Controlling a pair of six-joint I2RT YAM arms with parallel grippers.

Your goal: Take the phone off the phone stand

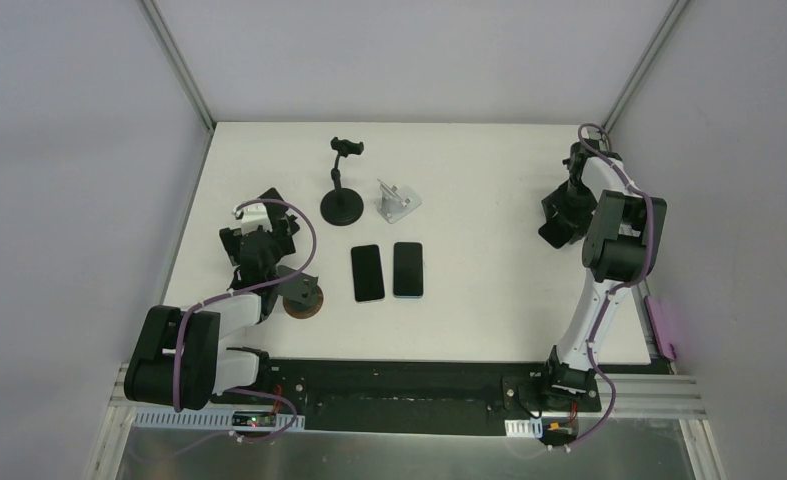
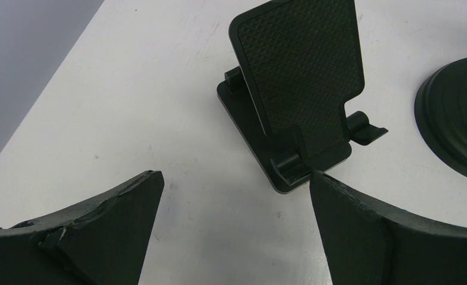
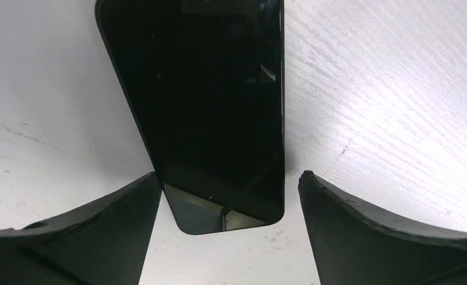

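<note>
A black phone (image 3: 219, 107) lies flat on the white table at the right, part of it hidden under my right arm in the top view. My right gripper is part open across the phone's near end. One fingertip meets the phone's left edge; a narrow gap of bare table separates the other from its right edge. At the far left, my left gripper stands open and empty, short of a black folding phone stand (image 2: 305, 77). No phone rests on that stand.
Two more phones, one black (image 1: 367, 273) and one dark (image 1: 407, 270), lie mid-table. Behind them are a round-based black stand (image 1: 341, 207) and an empty silver stand (image 1: 397, 204). A wooden-based stand (image 1: 302, 305) sits near the left arm. Bare table spans the centre right.
</note>
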